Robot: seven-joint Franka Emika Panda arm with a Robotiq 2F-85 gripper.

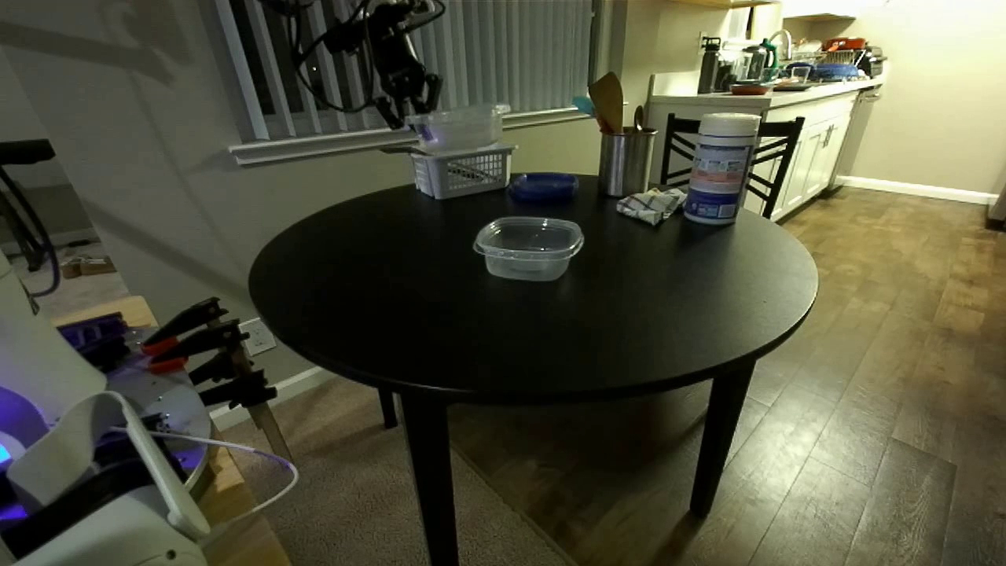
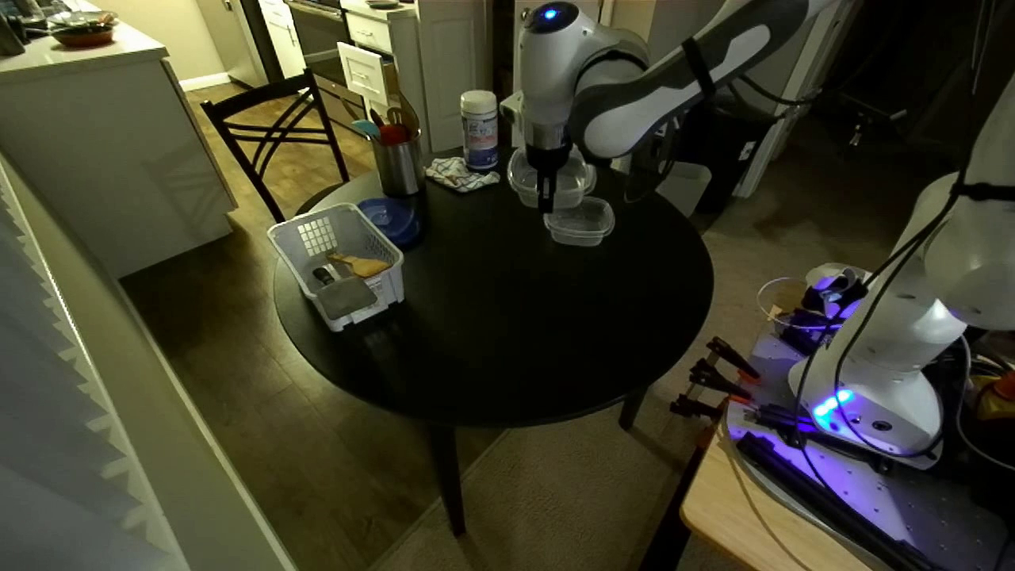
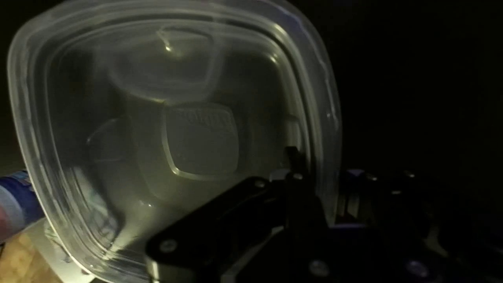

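Observation:
A clear plastic container [image 1: 459, 128] hangs in the air above the table, tilted little if at all, in front of the white basket in exterior view 1. My gripper [image 1: 411, 110] is shut on its rim at one side. In the wrist view one finger [image 3: 298, 181] is inside the container [image 3: 202, 139] and the other lies outside its wall, in shadow. Exterior view 2 has the gripper [image 2: 546, 201] holding the raised container [image 2: 570, 179] at its rim. A second clear container [image 1: 528, 255] stands empty and upright on the black table [image 1: 405, 311].
The white basket [image 2: 391, 285] holds a wooden utensil [image 2: 363, 266]. Around it are a blue lid or dish [image 1: 544, 187], a metal utensil holder [image 1: 626, 162], a folded cloth [image 1: 651, 206] and a wipes canister [image 1: 719, 179]. The table's near half is clear.

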